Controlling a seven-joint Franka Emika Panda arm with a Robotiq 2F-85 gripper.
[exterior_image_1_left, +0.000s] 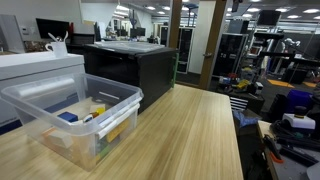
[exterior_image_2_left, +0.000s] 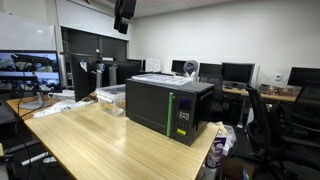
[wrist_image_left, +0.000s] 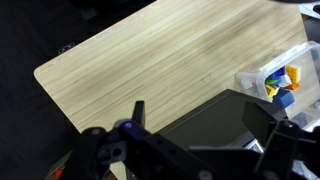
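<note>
My gripper shows at the bottom of the wrist view, its dark fingertips wide apart and the black box-shaped appliance, tabletop and clear bin visible far below. In exterior view 2 the dark gripper hangs from the top edge, high above the wooden table. A clear plastic bin stands on the table's left in exterior view 1, holding a blue piece and several other small coloured things. At the right of the wrist view, blue, orange and yellow pieces lie inside that bin.
A black microwave-like appliance with papers on top stands beside the bin. A white cup with pens sits behind the bin. The wooden tabletop in front is bare. Office chairs stand beyond the table.
</note>
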